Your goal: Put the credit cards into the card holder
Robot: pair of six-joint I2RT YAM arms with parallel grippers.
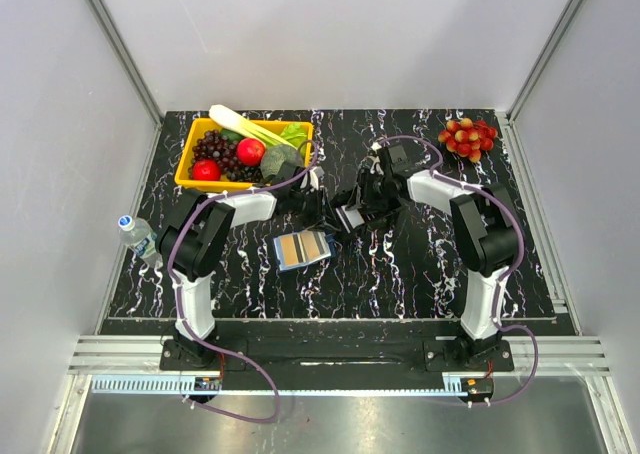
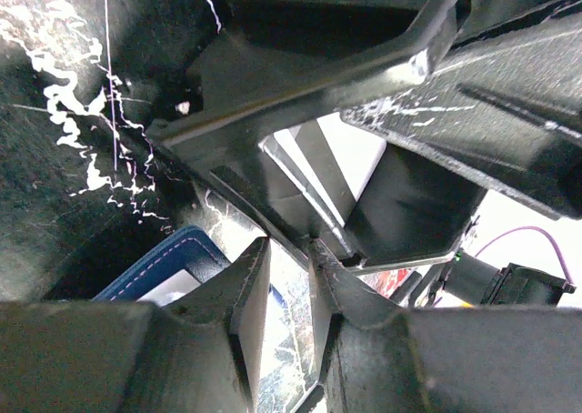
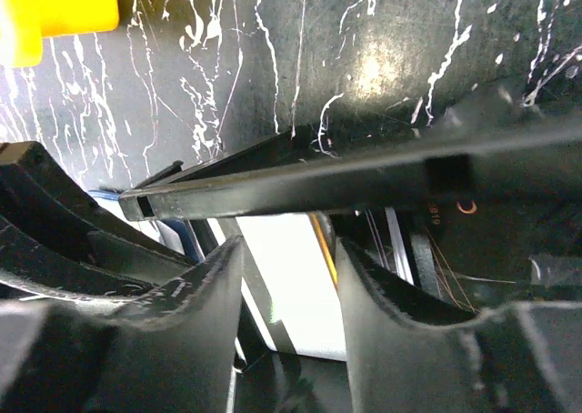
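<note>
The black card holder (image 1: 365,219) lies open at the table's middle, white cards (image 3: 291,286) in its slot. My left gripper (image 1: 318,212) is at the holder's left edge; in the left wrist view its fingertips (image 2: 286,258) are close together at the rim, and whether they grip it is unclear. My right gripper (image 1: 372,189) is over the holder's right part, its fingers straddling the white cards in the right wrist view; whether it holds any cannot be told. A blue-edged tray with tan cards (image 1: 302,249) lies below the left gripper.
A yellow fruit crate (image 1: 184,164) stands at back left, a water bottle (image 1: 140,240) at the left edge, and a reddish fruit bunch (image 1: 467,137) at back right. The table's front right is clear.
</note>
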